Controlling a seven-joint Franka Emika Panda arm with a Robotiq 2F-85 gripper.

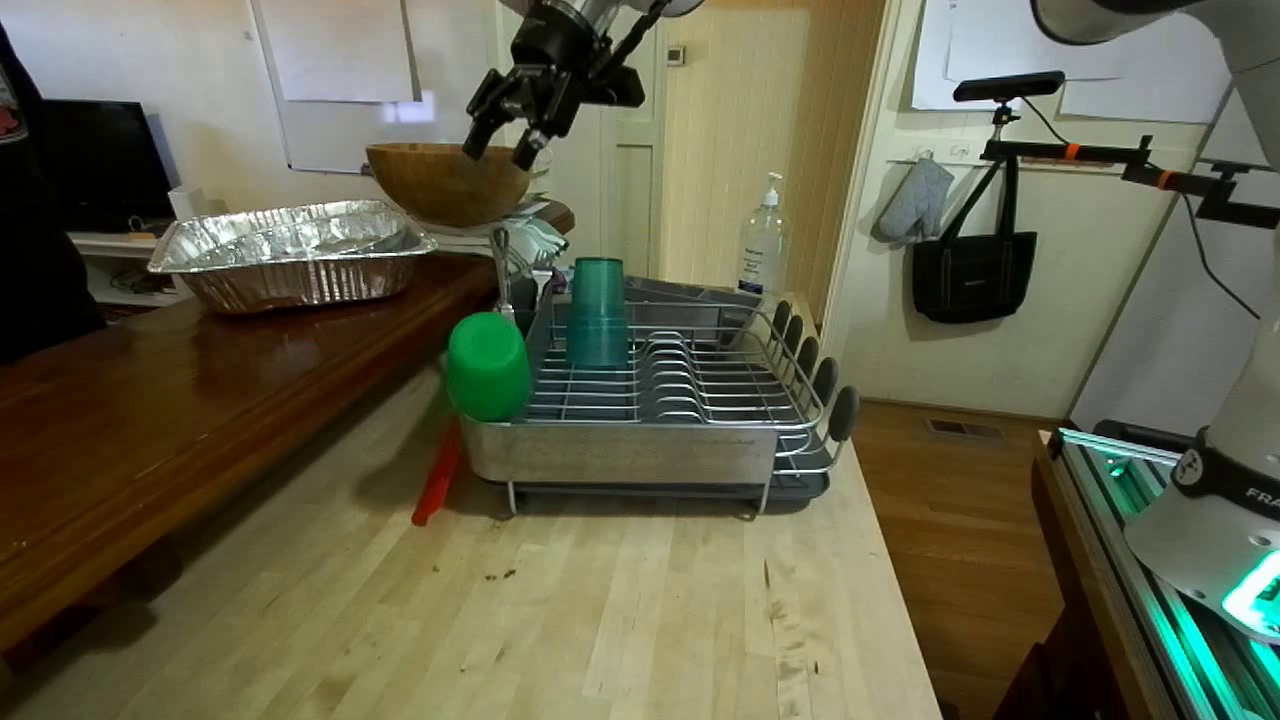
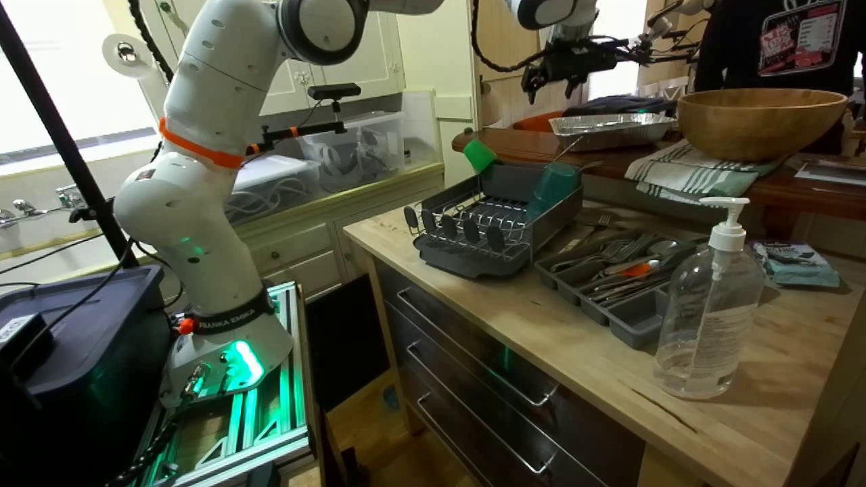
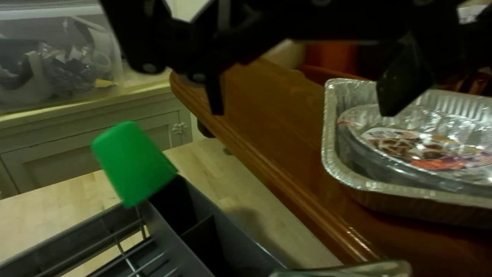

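High above the dish rack, my gripper is open and holds nothing. In the wrist view its fingers stand wide apart. A red utensil lies on the counter at the rack's left side, partly hidden behind the rack. The green cup leans upside down on the rack's left corner; the wrist view shows the same green cup tilted over the edge of the utensil holder. A teal cup stands inverted on the rack.
A foil pan sits on the raised brown ledge, with a wooden bowl near it. Behind the rack are a cutlery tray and a soap bottle. The front counter is clear.
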